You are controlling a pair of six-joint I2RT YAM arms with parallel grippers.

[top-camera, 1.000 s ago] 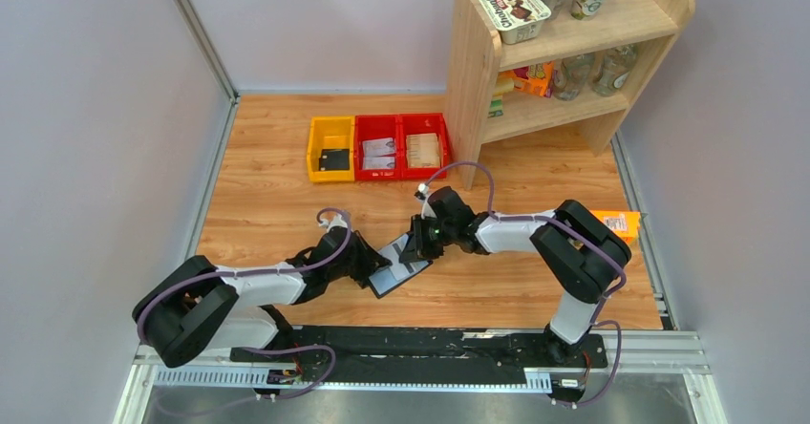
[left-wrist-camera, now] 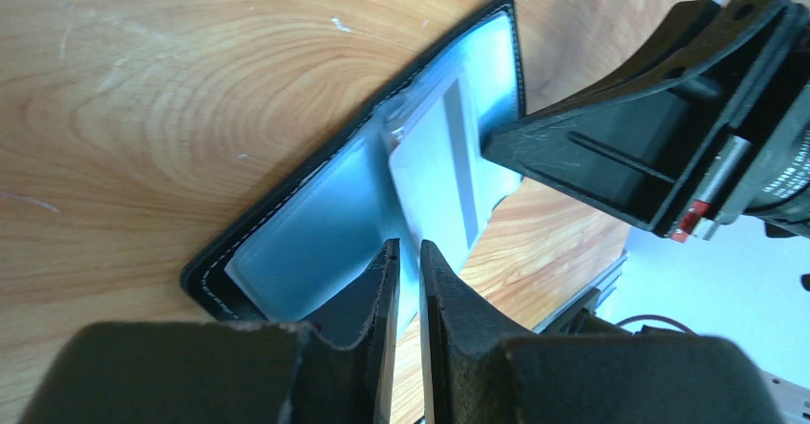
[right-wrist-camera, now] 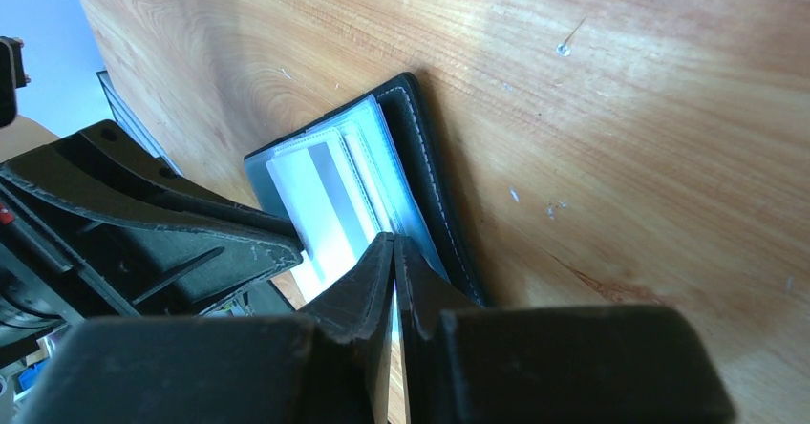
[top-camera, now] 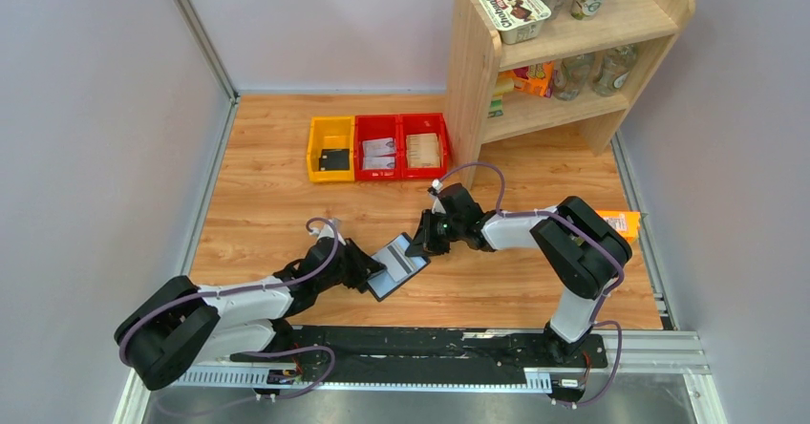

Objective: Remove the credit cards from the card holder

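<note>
The card holder, black-edged with clear bluish sleeves, lies open on the table between my grippers. A pale card with a grey stripe sits in its sleeve, its edge tilted up. My left gripper is slightly open, a narrow gap between its tips, which stand at the holder's left part; nothing shows between them. Across the holder, my right gripper is closed at the right end of the sleeve, apparently pinching its edge; the pinched part is mostly hidden by the fingers.
Behind stand a yellow bin with a black item and a red bin with white cards. Another red bin holds light-brown pieces. A wooden shelf rises at the back right. Table around the holder is clear.
My left gripper has drawn back slightly to the left. My right gripper has shifted a little to the right. More of the striped card shows between them, and the holder has barely moved.
</note>
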